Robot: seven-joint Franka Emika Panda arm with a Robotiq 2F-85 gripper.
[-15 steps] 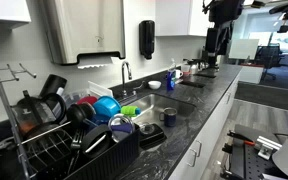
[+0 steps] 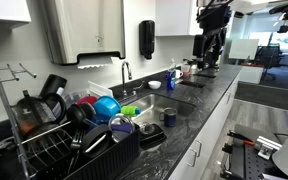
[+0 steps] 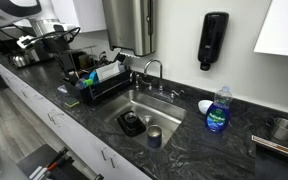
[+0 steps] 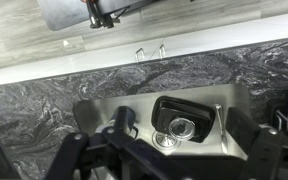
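Observation:
In exterior view 1, my gripper (image 2: 206,46) hangs high above the right part of the counter, well clear of everything on it. The wrist view shows the gripper open from above, its dark fingers spread wide with nothing held between them. Below it lies the steel sink (image 4: 134,103), holding a black rectangular dish (image 4: 196,106) and round metal pieces partly covered by the gripper. A dark blue mug (image 3: 154,134) stands upright by the sink's front edge in exterior view 2.
A dish rack (image 2: 109,157) full of dishes stands left of the sink. The faucet (image 3: 160,75) rises behind the basin. A blue soap bottle (image 3: 218,112) and a small white bowl (image 3: 205,106) are to the right. Bare counter (image 3: 189,155) extends along the front.
In exterior view 1, my gripper has turned and swung slightly left from its straight hanging pose. The dishes, mug and sink contents have not visibly moved.

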